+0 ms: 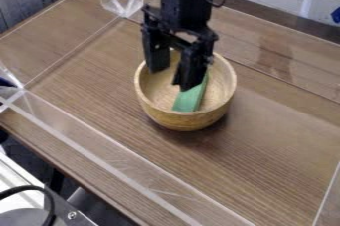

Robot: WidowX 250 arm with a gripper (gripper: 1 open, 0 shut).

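A wooden bowl stands on the wooden table, with a green oblong object lying inside it. My black gripper reaches down from the top centre over the bowl, its two fingers spread apart, one above the bowl's left part and the other over the green object's upper end, which it partly hides. The fingers are open, with nothing seen held between them.
The wooden table is clear around the bowl. Clear plastic pieces edge it at the left and back. A white item with a black cable lies off the table at the lower left.
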